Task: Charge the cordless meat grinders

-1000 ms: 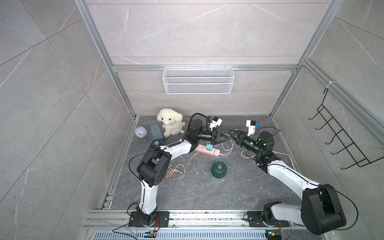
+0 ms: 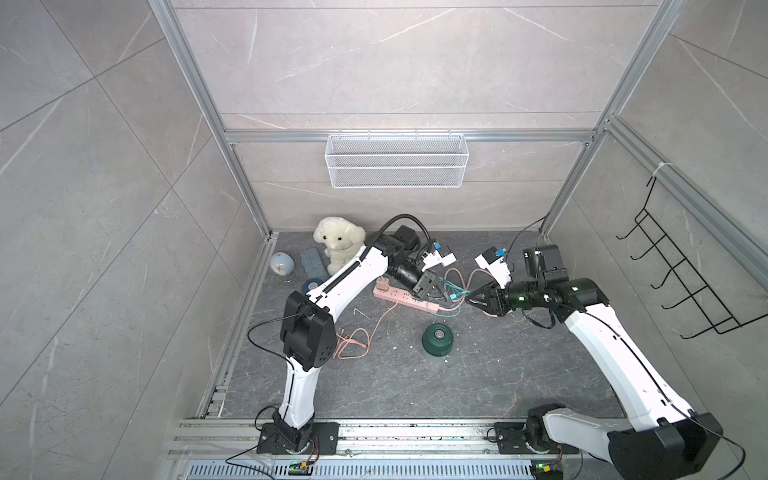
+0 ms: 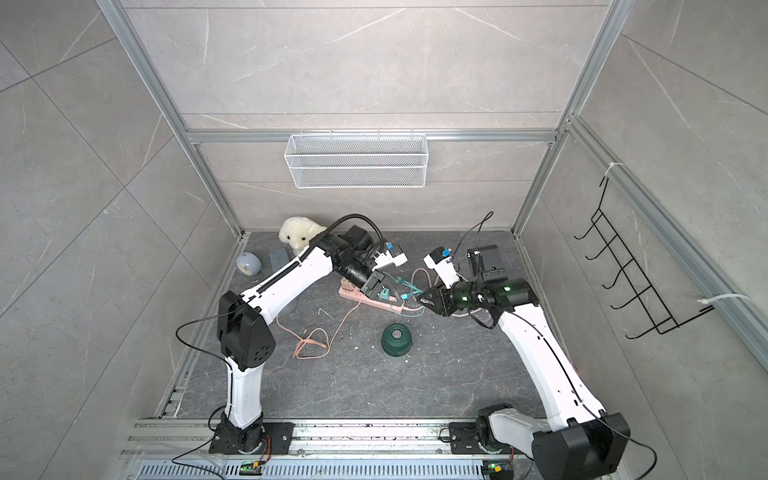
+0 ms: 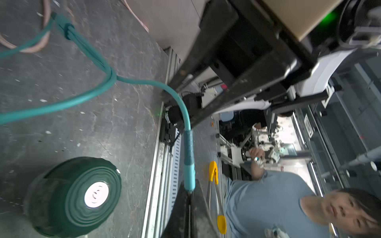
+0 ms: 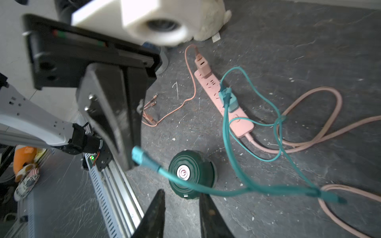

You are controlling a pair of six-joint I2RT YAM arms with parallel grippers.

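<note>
A teal cable (image 5: 233, 158) runs from a teal charger (image 5: 231, 99) on the pink power strip (image 5: 239, 125) up to a plug (image 4: 189, 177) at the tips of my left gripper, which is shut on it. My right gripper stands open beside that, with nothing seen between its fingers, the cable crossing just above them. The green round meat grinder base (image 2: 437, 339) with a power button sits on the floor below both grippers.
A white plush dog (image 2: 339, 240), a small blue ball (image 2: 281, 264) and a blue-grey slab (image 2: 312, 263) lie at the back left. A pink cable (image 2: 352, 345) loops left of the base. The front of the floor is clear.
Both arms have moved toward the front from over the power strip, the teal cable drawn with them; the right arm's posture has changed most.
</note>
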